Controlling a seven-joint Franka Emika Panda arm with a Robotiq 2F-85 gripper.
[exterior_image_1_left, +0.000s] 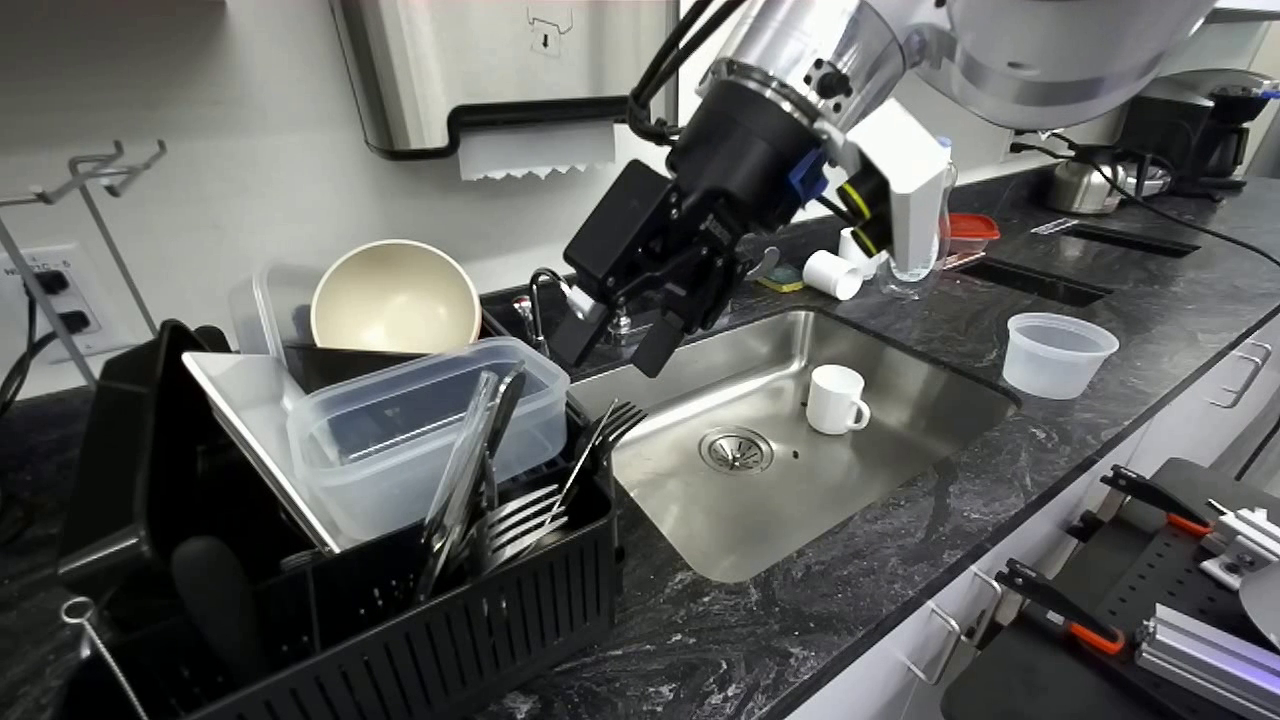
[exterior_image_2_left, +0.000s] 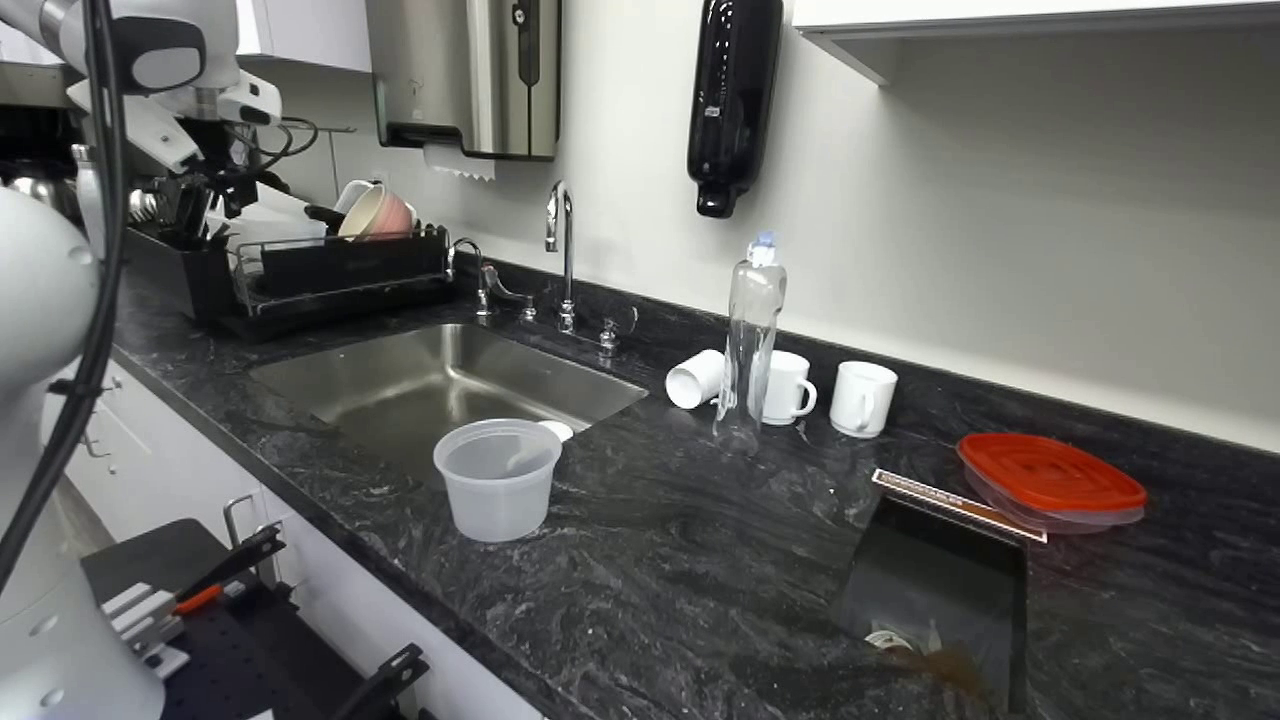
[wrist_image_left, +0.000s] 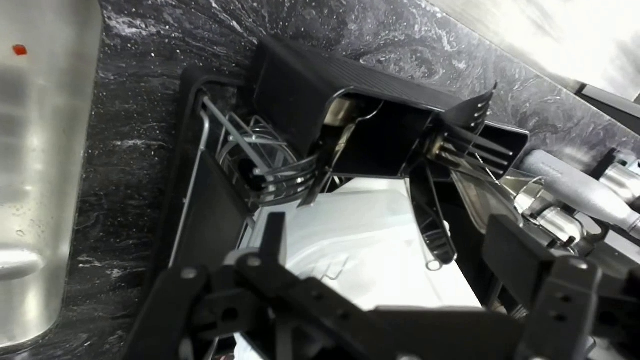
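Note:
My gripper (exterior_image_1_left: 619, 338) stands open above the far right end of the dish rack, its two fingers apart with nothing between them. From the wrist view the gripper looks down on the black rack, whose cutlery holder (wrist_image_left: 384, 81) carries forks (wrist_image_left: 480, 147) and other utensils. A clear plastic tub (exterior_image_1_left: 426, 414) sits in the rack, with a cream bowl (exterior_image_1_left: 396, 298) behind it. Knives and forks (exterior_image_1_left: 518, 528) stick up at the rack's front corner. The gripper appears clear of all of them.
A white mug (exterior_image_1_left: 836, 400) stands in the steel sink (exterior_image_1_left: 672, 504). On the counter are a translucent round container (exterior_image_2_left: 495, 492), a clear bottle (exterior_image_2_left: 753, 324), several white mugs by the wall and a red-lidded container (exterior_image_2_left: 1050, 472). Bare counter lies right of the round container.

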